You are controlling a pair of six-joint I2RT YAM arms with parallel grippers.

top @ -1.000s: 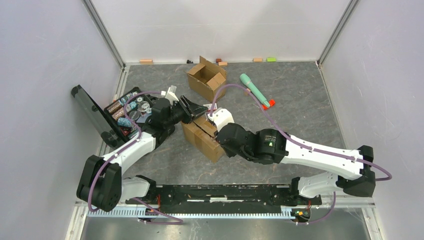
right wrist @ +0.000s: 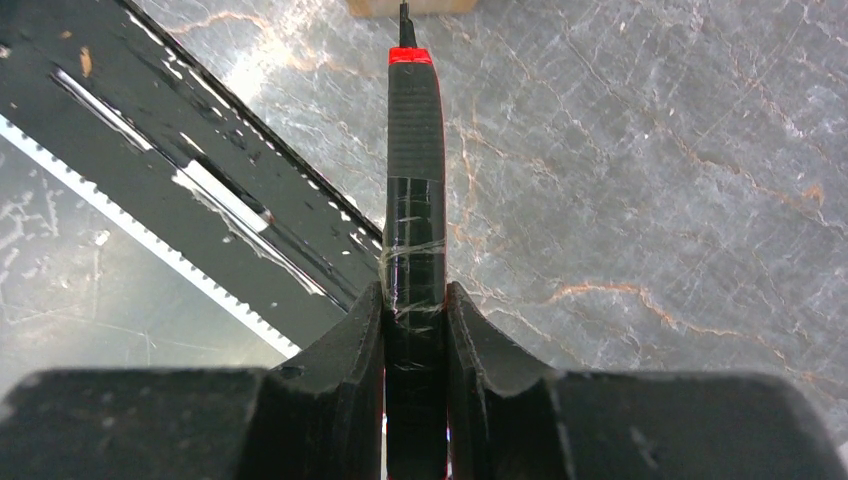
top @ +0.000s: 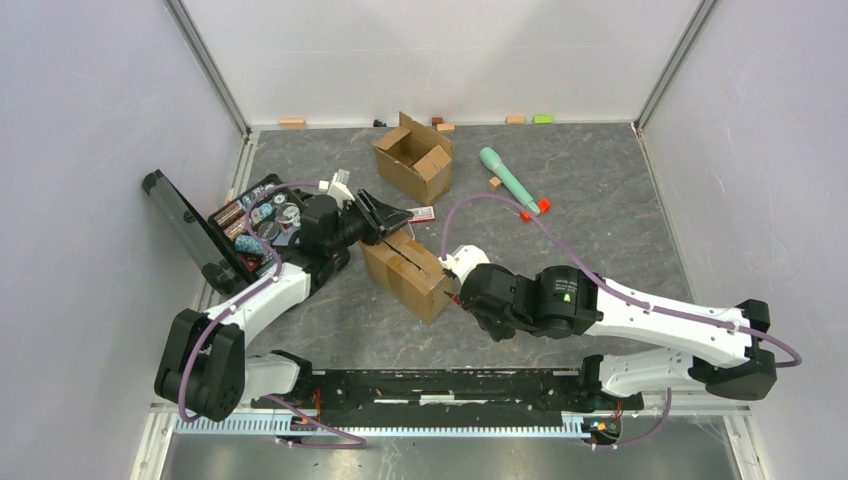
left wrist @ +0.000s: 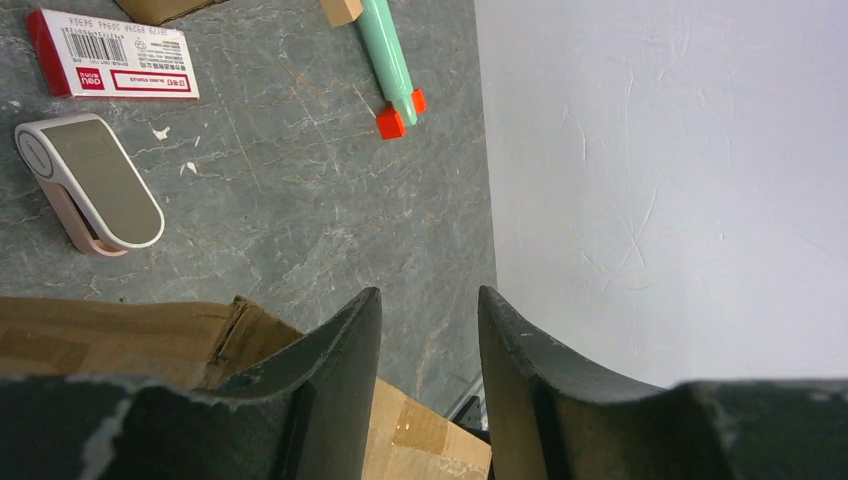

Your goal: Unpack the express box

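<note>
On the floor left of centre sits the cardboard express box (top: 408,281), a dark slit along its taped top. My left gripper is at its far end, fingers apart; part of the box (left wrist: 420,440) shows in the gap, but whether it is pinched is unclear. A black cutter (right wrist: 415,130) with a red collar and thin dark tip is clamped in my right gripper, beside the box's near right end. In the right wrist view, the tip points toward a cardboard edge (right wrist: 410,7) at the top; contact cannot be made out.
Behind stands an open, smaller carton (top: 413,165). A green microphone (top: 510,182) lies at the back right. Beyond the box are a red-and-white packet (left wrist: 120,60) and a white handheld device (left wrist: 105,180). An open black case (top: 250,225) stands left. Right-hand floor is mostly clear.
My right gripper has moved with the cutter toward the front right, from over the box's top to beside its near right end. The left arm and the box look unmoved.
</note>
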